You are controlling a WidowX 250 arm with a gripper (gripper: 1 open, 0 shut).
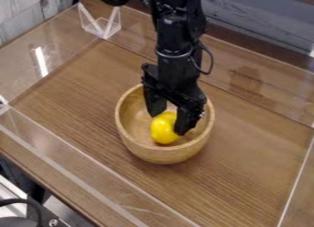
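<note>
A light wooden bowl (164, 151) stands on the wooden table. Inside it, toward the front left, is a yellow rounded object (164, 129), partly hidden at its right by the black gripper. My gripper (170, 109) reaches down from the top centre into the bowl, open, with its fingers either side of the yellow object's upper part, at the back and right of it. Whether they touch it I cannot tell.
The table (73, 100) is clear around the bowl. Clear plastic pieces (101, 19) stand at the back left edge, and a black cable lies at the lower left corner beside the table.
</note>
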